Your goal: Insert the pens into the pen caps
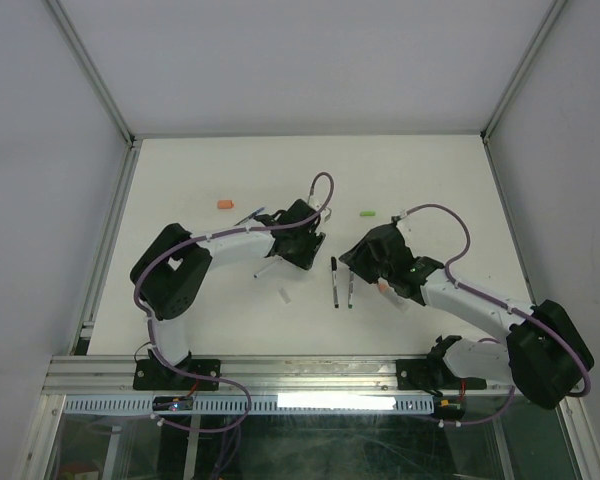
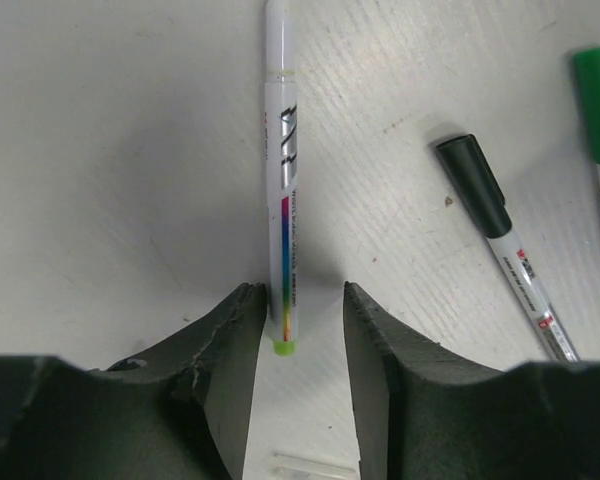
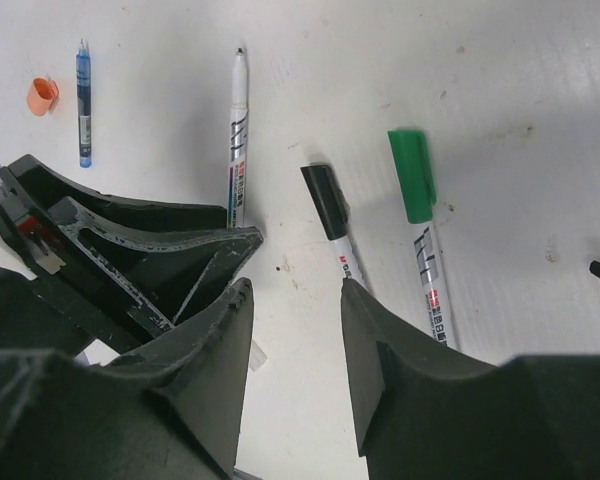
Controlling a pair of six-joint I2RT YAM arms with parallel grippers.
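Observation:
A white, uncapped marker with a yellow-green end lies on the table. My left gripper is part open over that end, its fingers standing on either side of it with a gap. In the right wrist view the marker's dark tip points away, and the left gripper hides its rear end. A short yellow-green cap lies further back. My right gripper is also part open, with nothing between its fingers. It hovers near a black-capped marker and a green-capped marker, which lie side by side.
At the back left are an orange cap and a blue pen. An orange marker is partly under the right arm. A white pen and a small pale piece lie before the left arm. The back of the table is otherwise clear.

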